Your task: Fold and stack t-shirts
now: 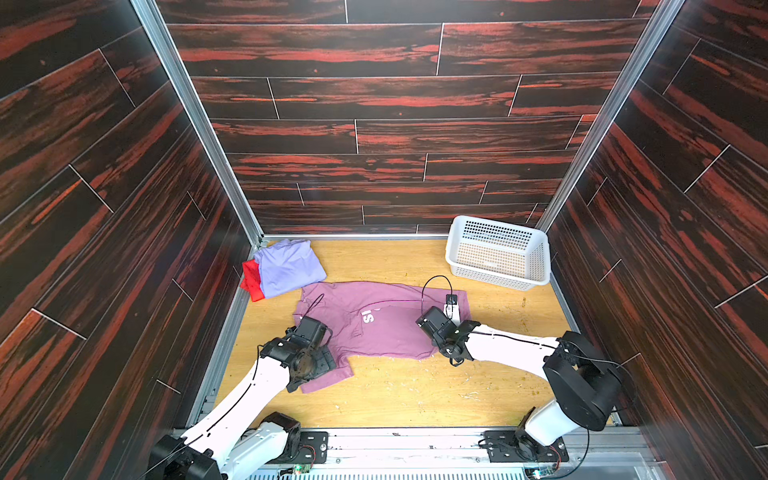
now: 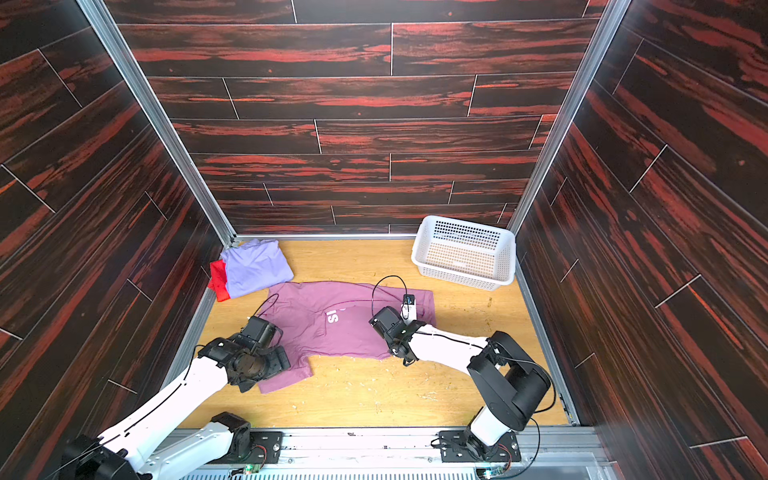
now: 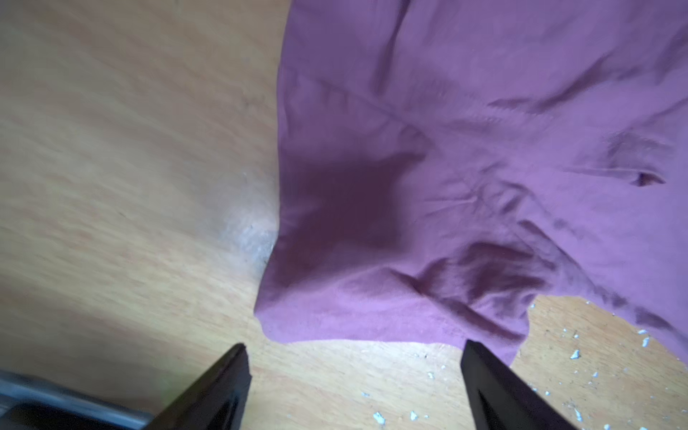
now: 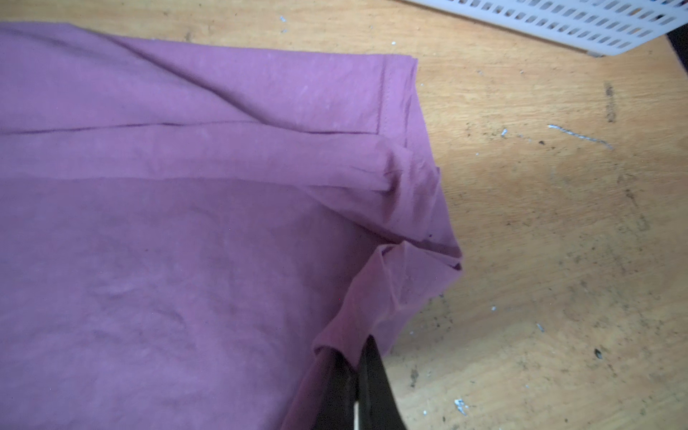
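Note:
A mauve t-shirt point(image 1: 392, 328) lies across the table, its long far strip folded in, a white print showing, and a sleeve point(image 3: 337, 215) sticking out at the near left. My left gripper is open above that sleeve, nothing between its fingers. At the shirt's right end my right gripper is shut on a turned-up, crumpled edge of the mauve cloth. A lavender folded shirt point(image 1: 288, 268) and a red cloth point(image 1: 251, 281) lie at the far left.
A white plastic basket point(image 1: 497, 272) stands at the back right. Bare table point(image 1: 408, 392) runs along the front and between the shirt and the back wall.

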